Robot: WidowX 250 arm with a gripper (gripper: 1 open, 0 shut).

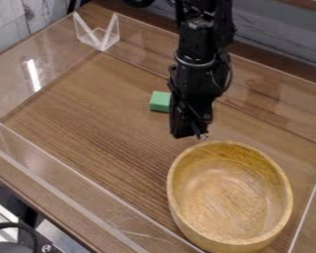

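Observation:
My black gripper point(192, 128) hangs over the middle of the wooden table, shut, with nothing visible between its fingers. Just left of it and partly behind it lies a small green block point(160, 101). Below and to the right of the gripper sits a large empty beige oval bowl point(229, 231).
A clear plastic V-shaped holder point(99, 34) stands at the back left. The table point(82, 128) is otherwise clear on the left and to the right of the arm. A black cable lies at the bottom left.

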